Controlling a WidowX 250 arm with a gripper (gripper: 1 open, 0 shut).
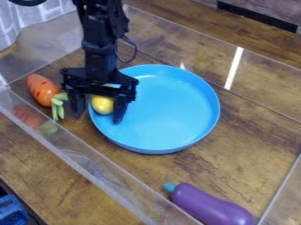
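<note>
The black gripper [100,88] is lowered over the left side of the blue plate [165,119], open, its fingers around a yellow object [104,105] on the plate. The fingers partly hide the yellow object. An orange carrot [44,90] with green leaves lies left of the plate, just beside the gripper.
A purple eggplant [209,204] lies at the lower right on the wooden surface. A clear plastic wall runs diagonally across the lower left. The wooden surface right of the plate is clear.
</note>
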